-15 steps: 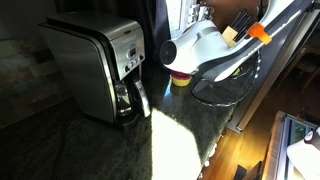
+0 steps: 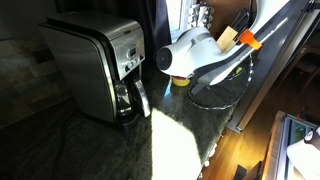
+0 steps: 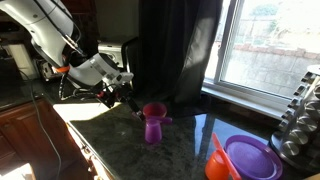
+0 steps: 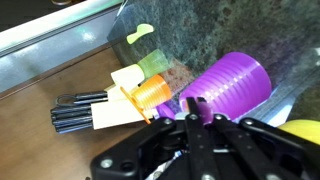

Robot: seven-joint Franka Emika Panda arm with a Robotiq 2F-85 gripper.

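A purple cup (image 4: 228,85) lies large in the wrist view, just beyond my gripper. The fingers look closed, and I cannot tell if anything thin sits between them. In the second exterior view, the purple cup (image 3: 153,130) stands on the dark counter in front of a red bowl (image 3: 155,110). My gripper (image 3: 122,103) is dark and small there, to the left of the cup and bowl. From the first exterior view the arm hides the fingers; a yellow object (image 2: 180,82) shows beneath it.
An orange cup (image 4: 153,92) and a green cup (image 4: 155,62) appear beside the purple cup in the wrist view. A purple plate (image 3: 257,158) lies at the counter's right. The coffee maker (image 2: 100,65) is an obstacle at left; the counter's front is clear.
The arm has shifted slightly left and down in the first exterior view, covering more of the yellow object. The coffee maker has not moved.
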